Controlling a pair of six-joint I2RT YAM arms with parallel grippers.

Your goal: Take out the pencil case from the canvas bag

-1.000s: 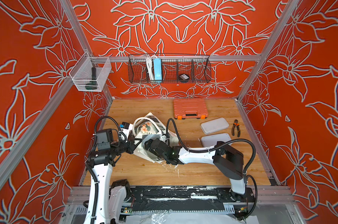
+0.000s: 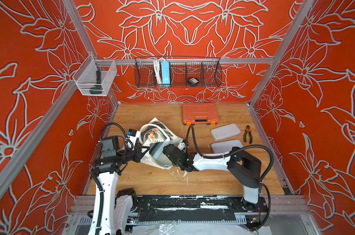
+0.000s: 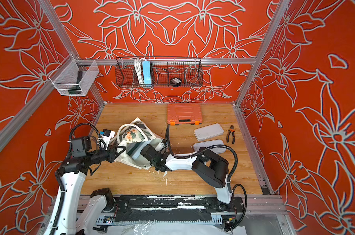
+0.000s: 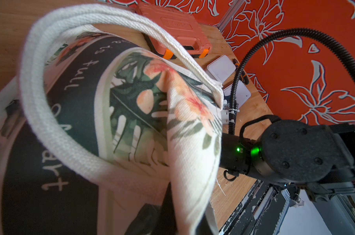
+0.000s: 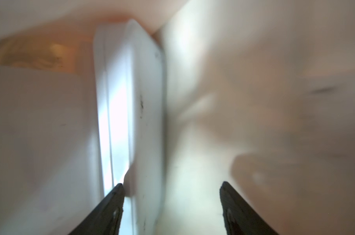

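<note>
The canvas bag (image 2: 154, 135), printed with flowers and lettering, lies on the table's left-middle, its mouth facing right. My left gripper (image 2: 144, 152) is at its near-left edge; in the left wrist view the bag's folded fabric hides the fingertips, and the look cannot settle what is between them. My right gripper is at the bag's mouth, fingers part open. Inside, a pale rounded case (image 5: 146, 98) stands by the left finger, apparently not gripped; the view is blurred, so whether it is the pencil case is unclear.
An orange toolbox (image 2: 199, 111) lies at the back. Two white cases (image 2: 225, 131) and pliers (image 2: 247, 133) lie at the right. A wire basket (image 2: 200, 72) and a clear bin (image 2: 83, 78) hang on the walls. The table's near strip (image 2: 208, 184) is clear.
My right gripper and arm have shifted right compared with about a second ago, showing more of the bag's opening. The left arm is nearly still.
</note>
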